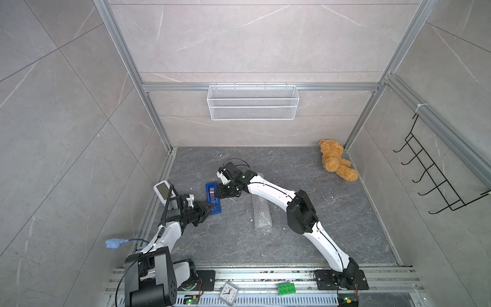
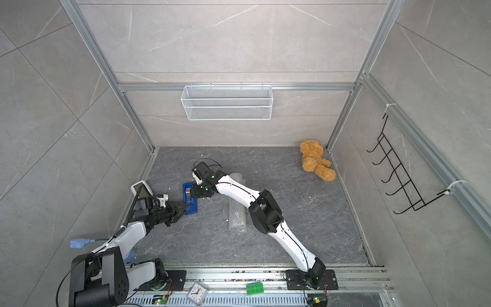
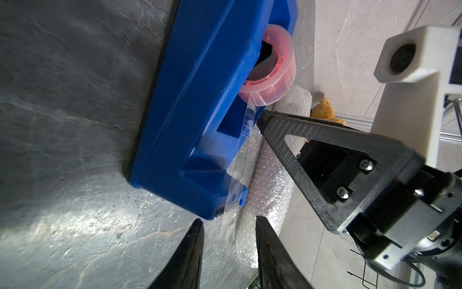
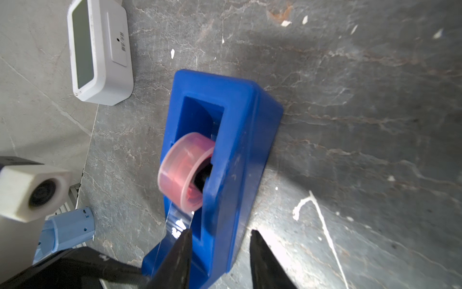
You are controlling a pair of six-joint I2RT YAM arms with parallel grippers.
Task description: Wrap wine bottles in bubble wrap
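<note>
A blue tape dispenser (image 1: 215, 206) with a roll of clear tape (image 4: 185, 168) stands on the floor at left. In the left wrist view a strip of tape (image 3: 229, 226) hangs past the dispenser's cutting end. My left gripper is part open at that end, the strip reaching into its gap, apart from both fingers. Over the dispenser's side, my right gripper is part open, its fingers near the blue wall; whether they touch it I cannot tell. The bubble wrap roll (image 1: 262, 212) lies under the right arm, which hides part of it; no bottle shows inside.
A teddy bear (image 1: 335, 160) sits in the far right corner. A white device with a screen (image 1: 163, 190) stands left of the dispenser. The floor right of the bubble wrap is clear except for the teddy bear. A wire basket (image 1: 253, 102) hangs on the back wall.
</note>
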